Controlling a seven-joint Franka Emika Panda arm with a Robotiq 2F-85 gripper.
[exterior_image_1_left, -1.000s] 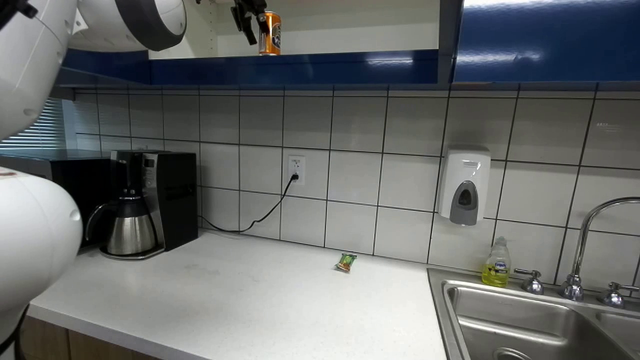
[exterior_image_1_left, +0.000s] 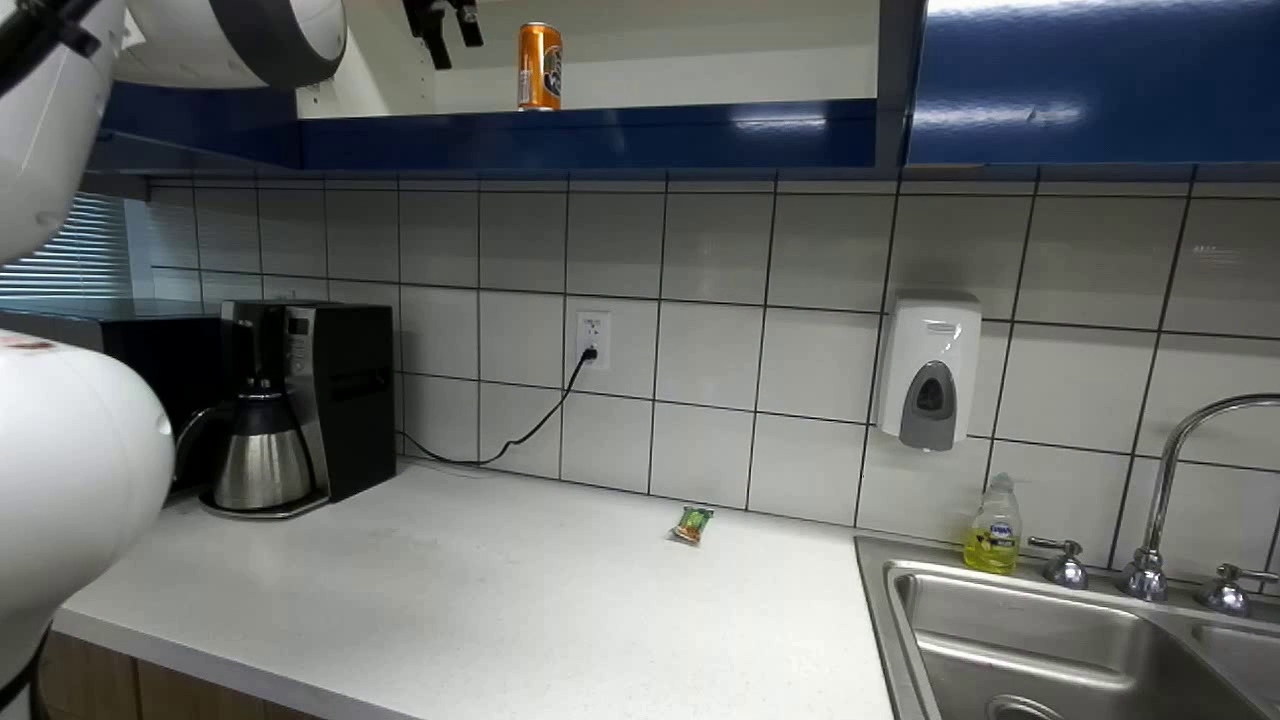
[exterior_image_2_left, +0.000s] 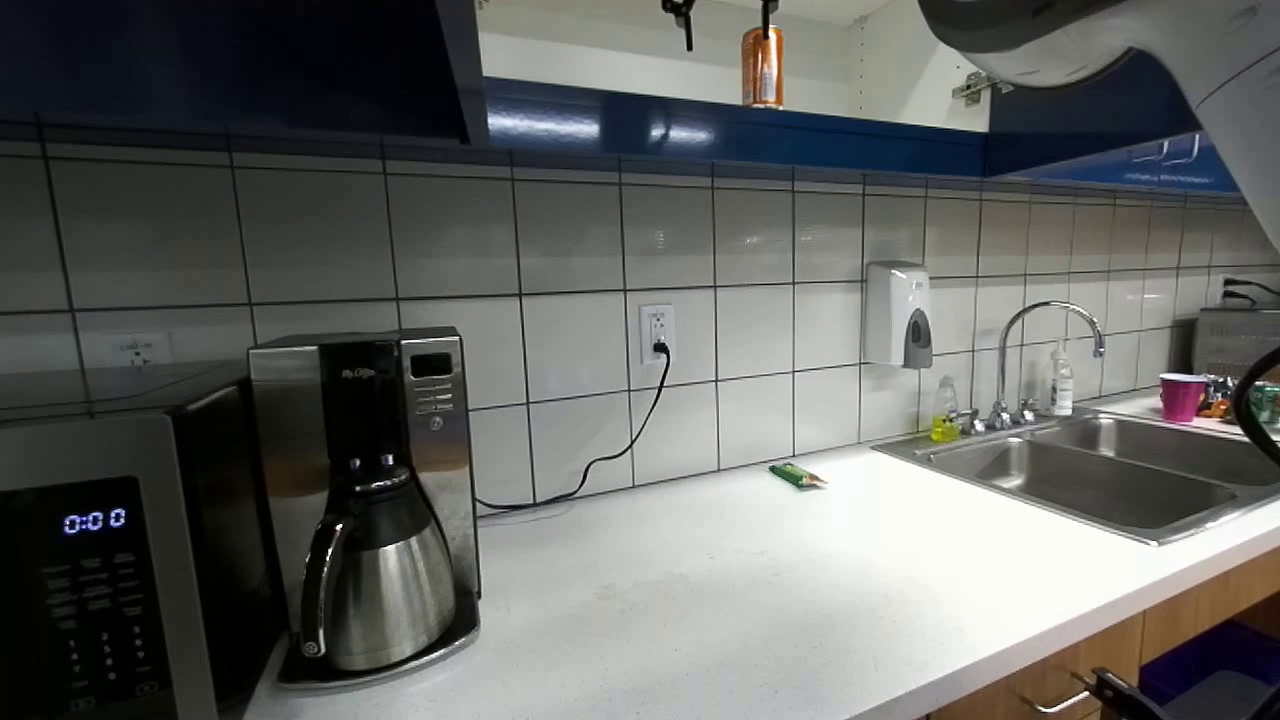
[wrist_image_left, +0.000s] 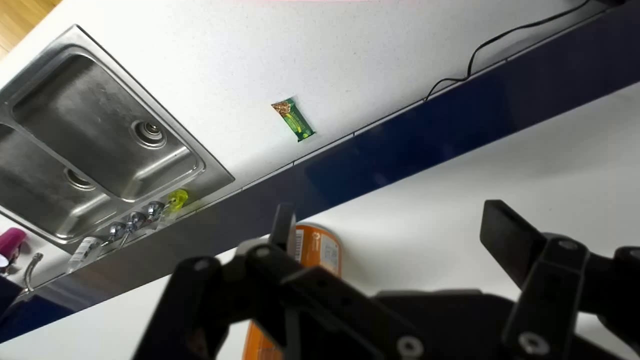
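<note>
An orange can (exterior_image_1_left: 540, 67) stands upright on the open cabinet's shelf, close to its front edge. In the first exterior view my gripper (exterior_image_1_left: 449, 38) is up at the top edge of the picture, left of the can and apart from it there. Its fingers are spread wide in the wrist view, so the gripper is open, with bare white shelf in the gap. The can (wrist_image_left: 319, 247) shows there beside the left finger, partly hidden behind it. On the counter below lies a green wrapped bar (wrist_image_left: 294, 120), near the tiled wall.
The blue cabinet edge (exterior_image_1_left: 588, 138) runs below the shelf. A coffee maker (exterior_image_2_left: 372, 504) and a microwave (exterior_image_2_left: 108, 564) stand at the left. A sink (exterior_image_2_left: 1092, 468), dish soap (exterior_image_1_left: 993, 528) and a wall dispenser (exterior_image_1_left: 930, 372) are toward the right. Most of the counter (exterior_image_1_left: 480, 600) is clear.
The gripper has moved up and left in the first exterior view, away from in front of the can. The can stands in the same place.
</note>
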